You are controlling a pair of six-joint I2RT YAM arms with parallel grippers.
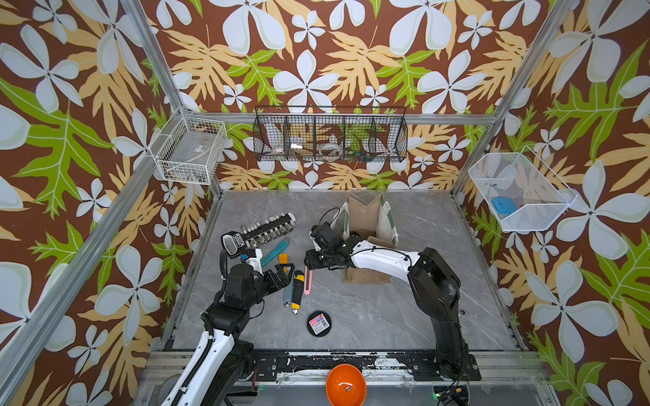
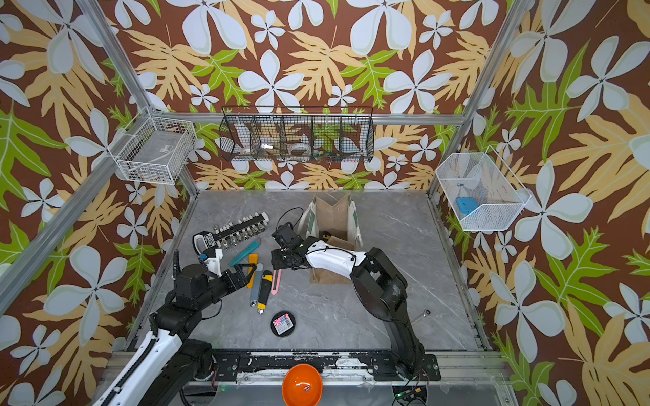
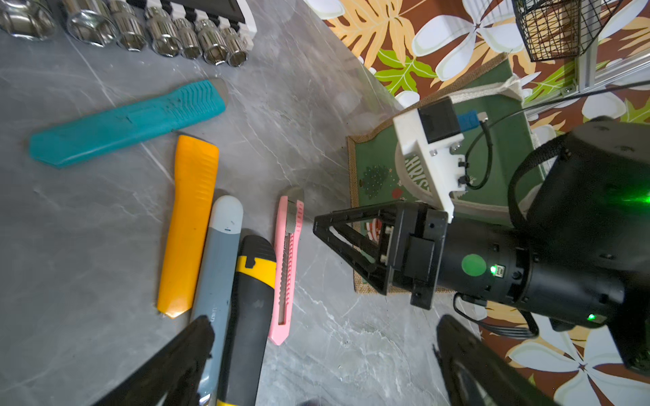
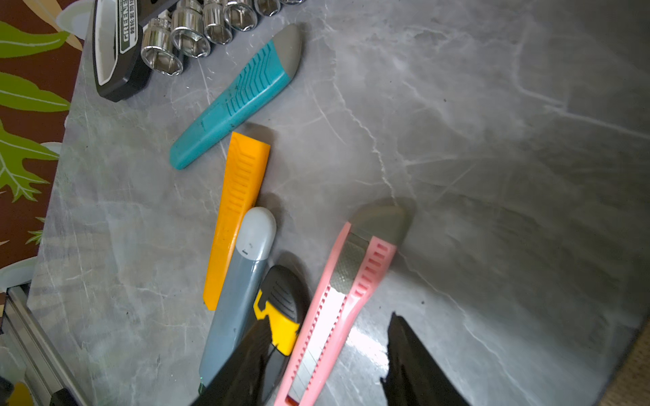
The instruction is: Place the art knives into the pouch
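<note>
A pink art knife [image 4: 325, 318] lies on the table, beside grey, orange, black-yellow and teal knives. My right gripper hangs pointing down over the pink knife, part open with one finger on either side of it; contact cannot be told. The brown burlap pouch [image 1: 362, 216] stands open behind my right arm, green side visible in the left wrist view. My left gripper stands open above the knife group, to the left of the pink knife, with nothing held.
A socket set [image 1: 264, 233] lies at the back left of the table. A round black tin [image 1: 319, 323] sits near the front. An orange bowl [image 1: 346, 384] is beyond the front edge. Wire baskets [image 1: 329, 135] hang along the walls.
</note>
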